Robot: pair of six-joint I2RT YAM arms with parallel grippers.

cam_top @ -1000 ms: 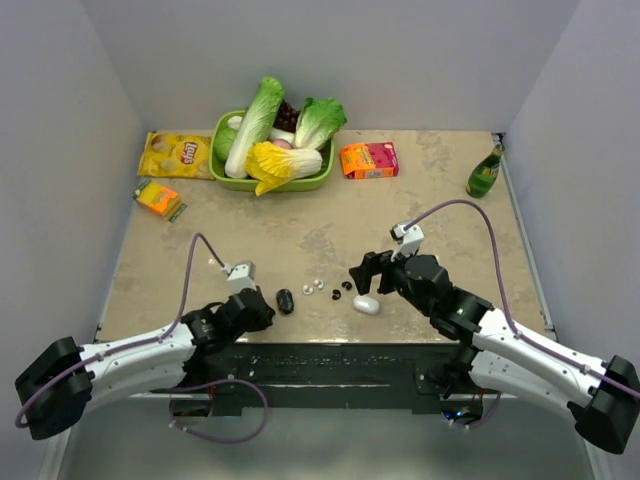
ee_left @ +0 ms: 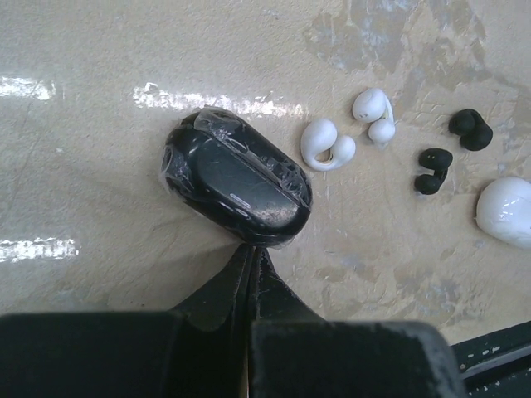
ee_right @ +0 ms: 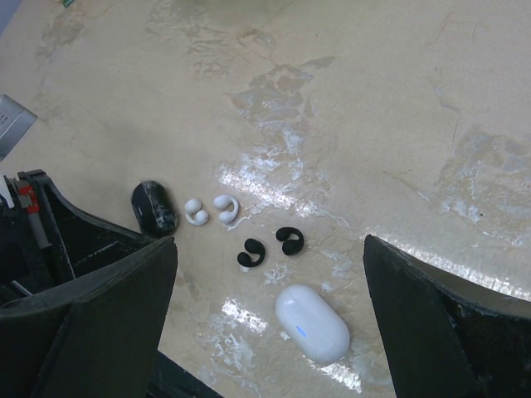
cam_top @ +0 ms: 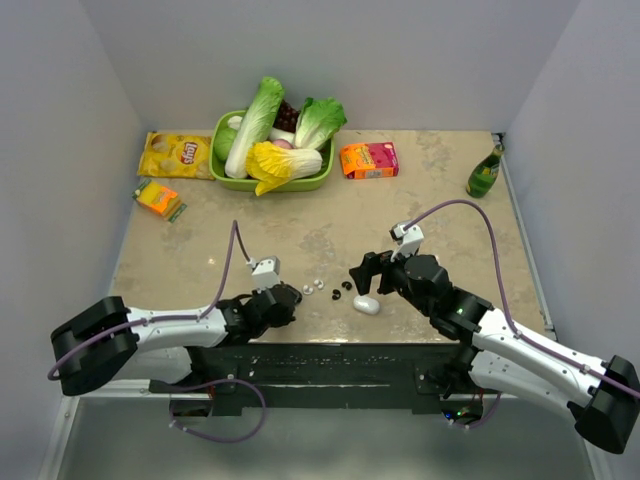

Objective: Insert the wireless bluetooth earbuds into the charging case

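In the left wrist view a black charging case [ee_left: 236, 178], lid down and wrapped in clear film, lies on the table. My left gripper is shut, its tips at the near edge of the case; whether they touch it I cannot tell. Two white earbuds [ee_left: 324, 148] [ee_left: 375, 116] lie right of the case, and two black earbuds [ee_left: 433, 171] [ee_left: 471, 129] lie farther right. A white charging case [ee_right: 313, 324] rests below the black earbuds in the right wrist view. My right gripper stands wide open above the table, nothing between its fingers.
At the back stand a green basket of vegetables [cam_top: 222, 178], a chip bag [cam_top: 174, 156] and an orange-red box [cam_top: 369, 160]. A juice carton [cam_top: 157, 197] lies at the left, a green bottle [cam_top: 484, 173] at the right. The table's middle is bare.
The left arm has moved right in the top view, from beside the black case to over it, now partly covering it. My right arm and the earbuds have stayed put.
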